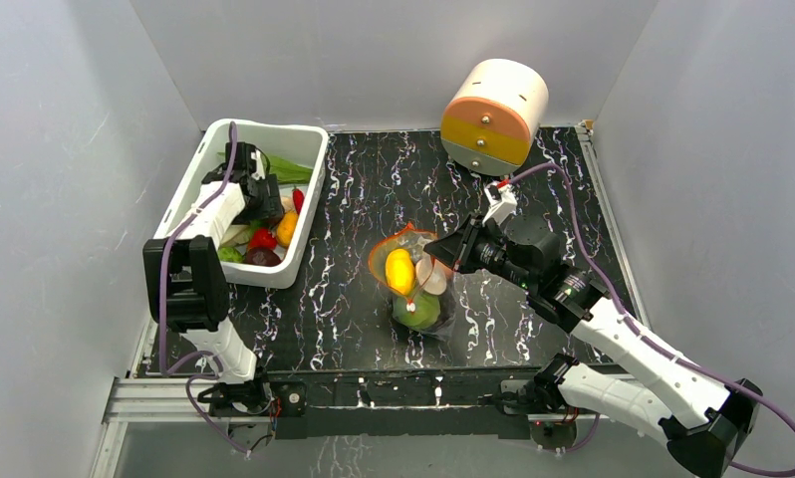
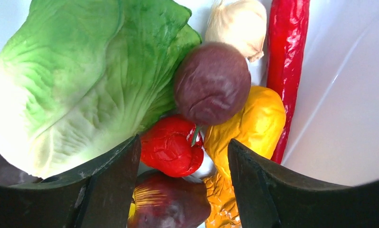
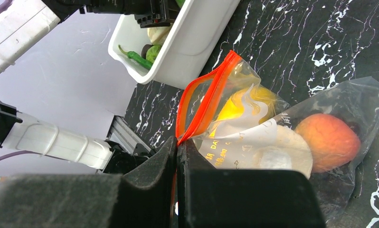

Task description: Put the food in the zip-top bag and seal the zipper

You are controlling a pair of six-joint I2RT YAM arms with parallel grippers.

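The zip bag (image 1: 420,314) stands mid-table with food inside, including a yellow item (image 1: 399,269) and a peach (image 3: 327,141); its orange zipper edge is spread apart in the top view. My right gripper is shut at that edge, pinching it. My left gripper hangs open inside the white bin (image 1: 314,199), above a red pepper (image 2: 171,145), lettuce (image 2: 64,85), dark round item (image 2: 211,83), orange pepper (image 2: 251,121), garlic (image 2: 236,28) and long red chili (image 2: 287,47). Nothing is between its fingers.
A rounded drawer box (image 1: 493,110) stands at the back right. The marble table (image 1: 344,179) is clear between bin and bag. Grey walls enclose the sides and back.
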